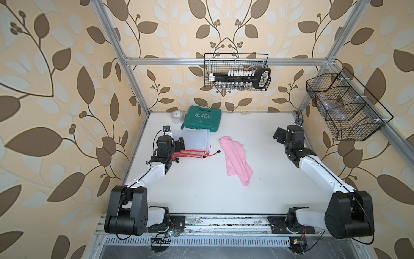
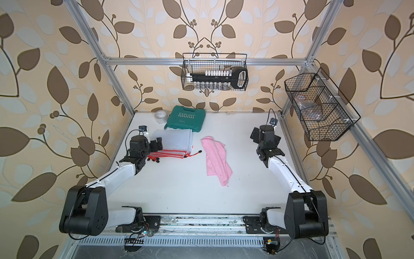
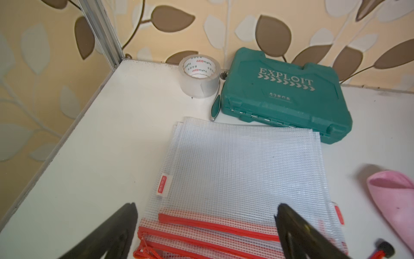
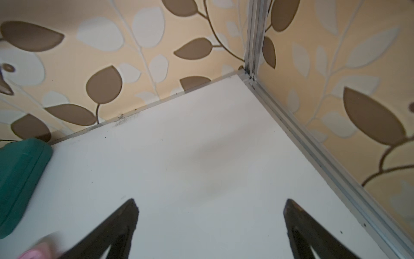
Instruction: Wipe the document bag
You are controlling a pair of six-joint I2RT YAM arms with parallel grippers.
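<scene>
Stacked translucent mesh document bags with red drawstrings lie flat on the left of the table, below the green case. My left gripper is open over their red drawstring edge, nothing between its fingers. A crumpled pink cloth rests at mid-table, to the right of the bags; only a piece of the cloth shows low in the right wrist view. Over bare table on the right, my right gripper stands open and empty, well apart from the cloth.
Behind the bags stand a green EXPLOIT case and a roll of clear tape, with a small green-handled tool between them. Wire baskets hang on the walls. The table's right side and front are clear.
</scene>
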